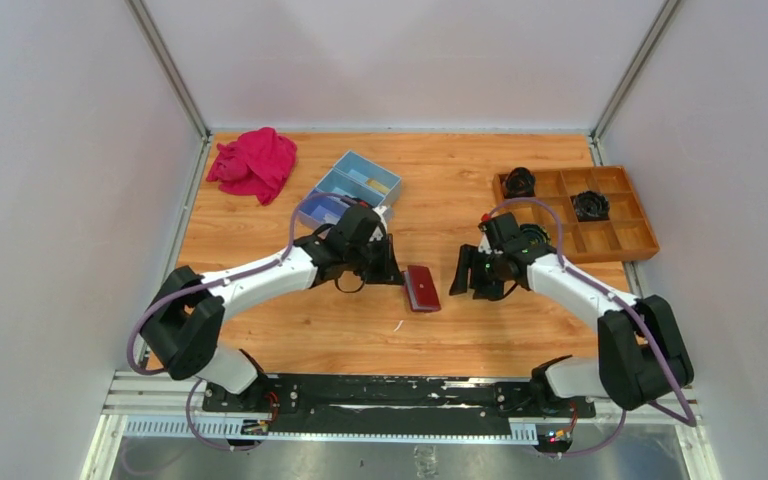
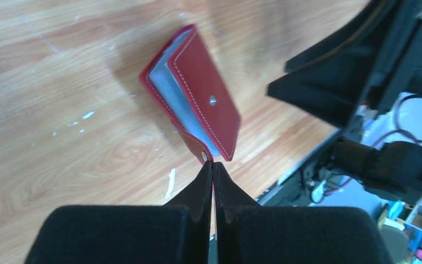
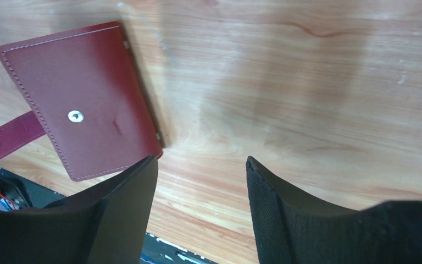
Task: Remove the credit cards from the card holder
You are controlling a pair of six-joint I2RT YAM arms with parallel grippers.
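Note:
The dark red card holder [image 1: 423,289] stands partly unfolded on the table between the grippers. Its snap strap [image 2: 198,147] runs into the tips of my left gripper, which is shut on it. Pale bluish sleeves [image 2: 182,99] show between the two covers; I cannot make out individual cards. To the right, my right gripper is open with only bare table between its fingers, apart from the holder. In the right wrist view the cover [image 3: 88,93] shows a metal snap, and the strap [image 3: 11,137] reaches left out of frame.
A blue divided box [image 1: 365,172] is behind my left arm, with a pink cloth [image 1: 255,163] farther left. At the right is a wooden compartment tray [image 1: 610,237] with black coils. A small white mark [image 1: 398,325] lies in front; the front table area is clear.

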